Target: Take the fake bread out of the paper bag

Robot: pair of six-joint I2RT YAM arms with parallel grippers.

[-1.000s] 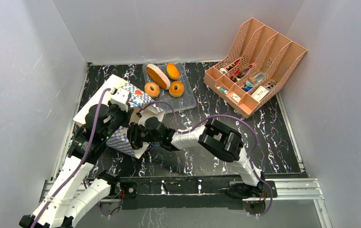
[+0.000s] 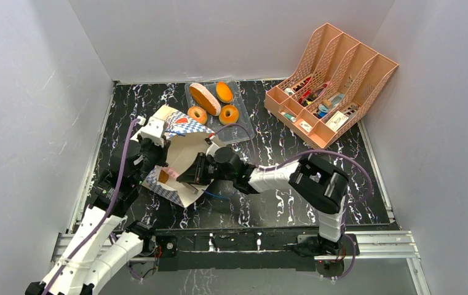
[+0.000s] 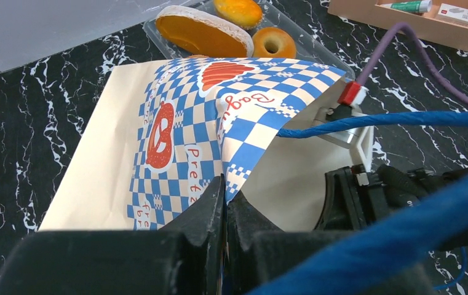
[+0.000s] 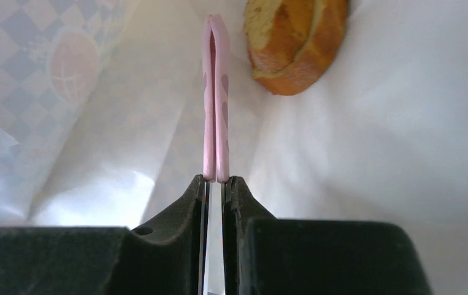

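Note:
The checkered paper bag [image 3: 176,147] lies on its side at the left of the table, open toward the right. My left gripper is shut at its upper edge, apparently pinching the paper. My right gripper [image 2: 182,178] reaches into the bag's mouth. In the right wrist view it is shut, with a pink strip [image 4: 208,110] rising from between its fingertips. A brown fake bread [image 4: 296,46] lies inside the bag beyond that strip, apart from the fingers.
A clear tray [image 2: 240,128] at the back holds several fake breads. A peach organizer [image 2: 348,86] with small items stands at the back right. The table's right front is clear.
My right gripper and arm have shifted right, and the bag's mouth gapes wider, showing more of its inside. My left arm is nearly still.

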